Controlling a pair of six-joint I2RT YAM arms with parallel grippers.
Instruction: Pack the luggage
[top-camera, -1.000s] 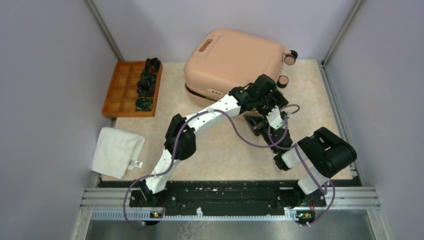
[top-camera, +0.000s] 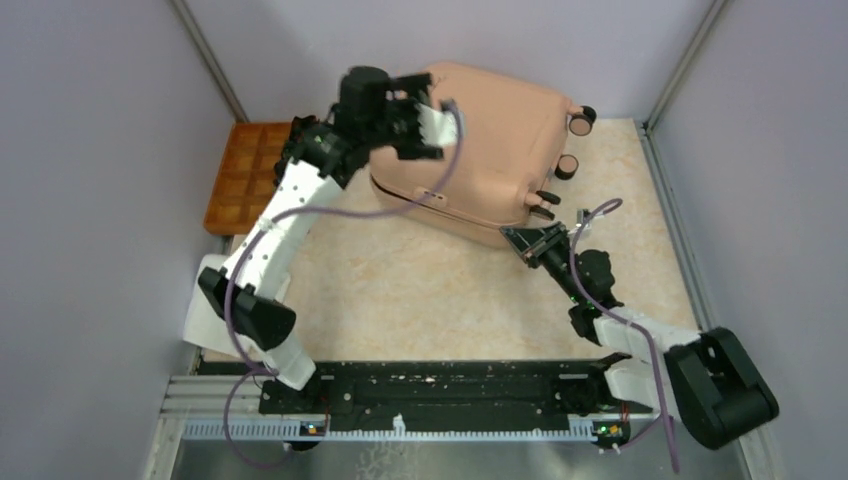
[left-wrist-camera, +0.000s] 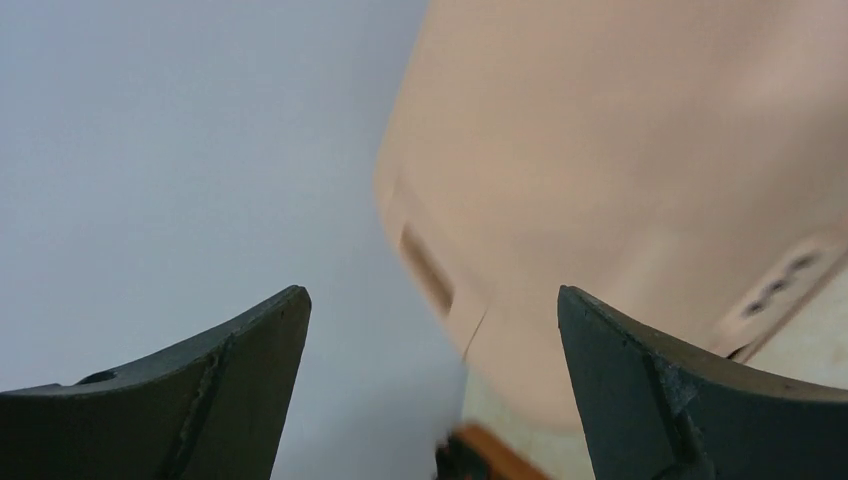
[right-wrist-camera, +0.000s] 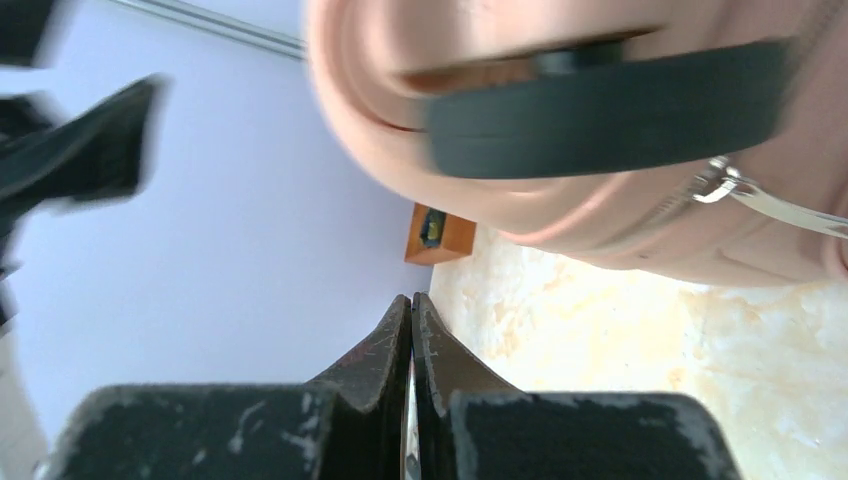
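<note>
The pink suitcase (top-camera: 490, 120) lies on its side at the back of the table, with its lid down. A dark gap runs along its front seam near the left. Over its upper left part, my left gripper is open, and beyond its fingers show the suitcase shell, the wall and a bit of the orange tray. My right gripper is shut with nothing between its fingers, just in front of the suitcase's front right corner. A metal zipper pull (right-wrist-camera: 722, 182) hangs on the seam above and to the right of it. A dark wheel (right-wrist-camera: 610, 115) looms close above.
An orange compartment tray (top-camera: 232, 185) with dark items sits at the back left, partly behind the left arm. The white towel (top-camera: 200, 310) lies front left, mostly covered by that arm. The table's middle front (top-camera: 430, 300) is clear.
My left gripper has moved up and left over the suitcase. My right gripper stays shut near the front corner, shifted slightly right.
</note>
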